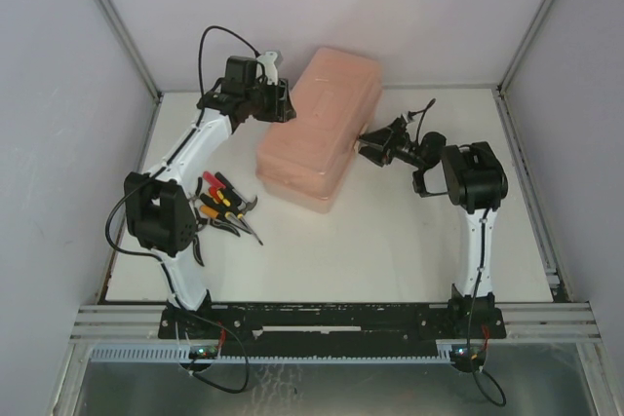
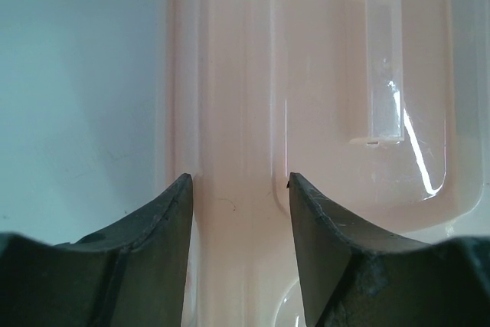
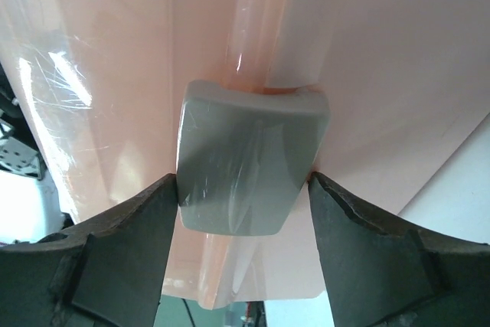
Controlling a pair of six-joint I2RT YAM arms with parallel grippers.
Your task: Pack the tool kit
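A closed translucent pink case (image 1: pixel 322 114) lies slanted across the back middle of the table. My left gripper is shut on its left side, with the case wall between the fingers. At the opposite side, my right gripper stands open, its fingers to either side of a grey latch (image 3: pixel 249 162) on the case. Whether a fingertip touches the latch I cannot tell. Several tools lie in a pile on the left of the table, among them red and orange handled ones (image 1: pixel 226 204). The inside of the case is hidden in the top view.
Bare white table (image 1: pixel 390 241) stretches across the front middle and right. The tool pile lies close to the left arm's elbow (image 1: pixel 161 211). Walls close in the back and both sides.
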